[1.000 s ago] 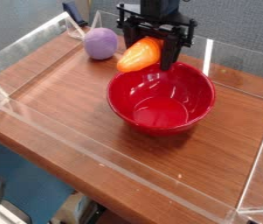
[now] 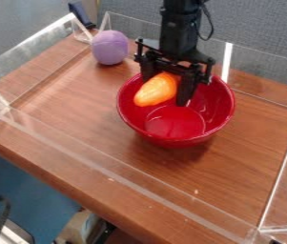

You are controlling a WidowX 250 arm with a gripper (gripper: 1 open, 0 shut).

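A red bowl (image 2: 191,129) stands on the wooden table at the centre right. An orange oblong object (image 2: 156,91), like a carrot, is inside the bowl's upper left part, low down within the rim. The black gripper (image 2: 172,76) is over the bowl's back, right at the orange object, whose upper end is hidden by it. Whether the fingers are closed on it is hard to tell.
A purple ball (image 2: 109,47) sits at the back left of the table (image 2: 70,114). Clear plastic walls edge the workspace. The table's front and left are otherwise clear.
The gripper and orange object have moved down from above the bowl's back left into the bowl. The bowl and purple ball stay put.
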